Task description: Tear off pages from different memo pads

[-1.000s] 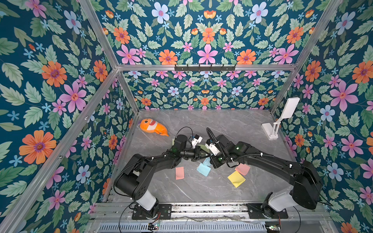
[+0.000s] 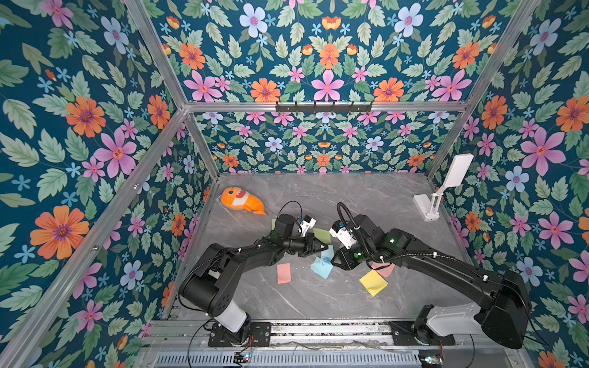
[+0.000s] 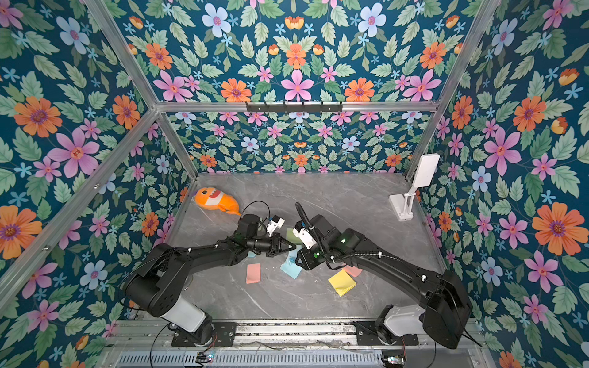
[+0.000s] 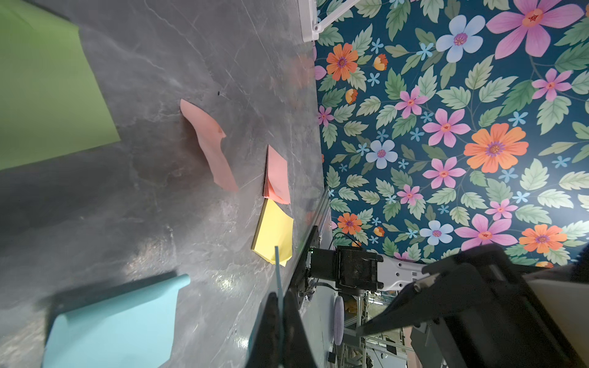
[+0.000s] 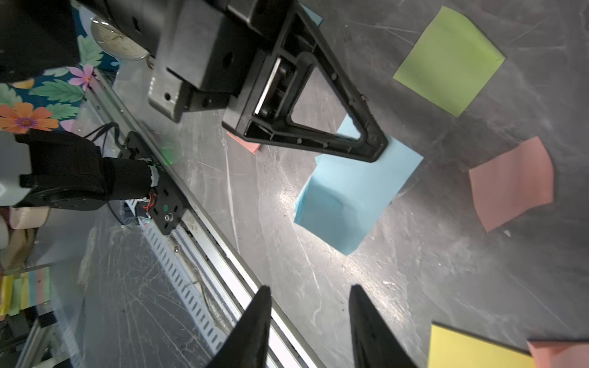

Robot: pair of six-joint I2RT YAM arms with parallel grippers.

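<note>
My left gripper is shut on a light blue page [image 4: 278, 263], seen edge-on in the left wrist view. In the right wrist view, the left gripper's finger [image 5: 343, 116] covers part of blue paper [image 5: 380, 178]; whether this page is still joined to the blue pad [image 2: 321, 268] below, I cannot tell. My right gripper hangs open just to the right, nothing between its fingers. A yellow pad [image 2: 373, 282] and a pink pad [image 4: 279, 181] lie front right. Near the arms are a green pad [image 5: 451, 64] and a curled pink page [image 5: 515, 178].
A curled blue sheet [image 4: 122, 325] lies under the left arm, and a pink sheet [image 2: 283, 273] lies front left. An orange plush toy [image 2: 241, 200] sits back left, a white lamp [image 2: 438, 190] back right. The back middle of the table is clear.
My right gripper has moved right, away from the left gripper's tip, and its arm now covers part of the pink pad. Blue paper shows at the left gripper's tip, which has barely moved.
</note>
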